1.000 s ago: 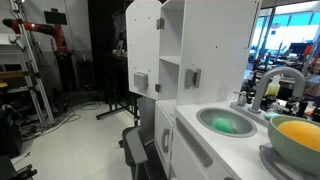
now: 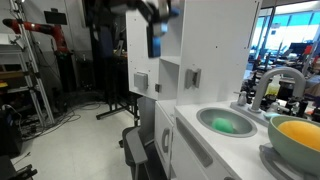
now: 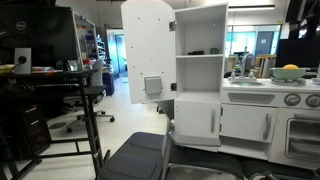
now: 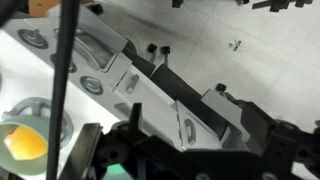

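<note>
My gripper stands open at the bottom of the wrist view, with nothing visible between its dark fingers. In exterior view 1 the arm [image 2: 115,30] is a dark blur across the top, so its fingers do not show clearly there. Below it in the wrist view lie the counter front and the floor. A green bowl [image 2: 308,153] with something yellow inside sits on the counter at the right. The sink [image 2: 208,121] holds a green object [image 2: 224,126]. Above the counter, a white cabinet door [image 2: 143,35] stands open beside a shelf [image 3: 197,55].
A faucet [image 2: 268,85] rises behind the sink. White lower cabinets and a stove front [image 3: 300,130] line the counter. Dark panels [image 3: 140,155] project low in front. To the left, the floor [image 3: 115,122] is largely clear near a desk [image 3: 62,75].
The dark arm has come into the top of exterior view 1, where it was absent about a second ago. The bowl, sink and cabinet door look unmoved.
</note>
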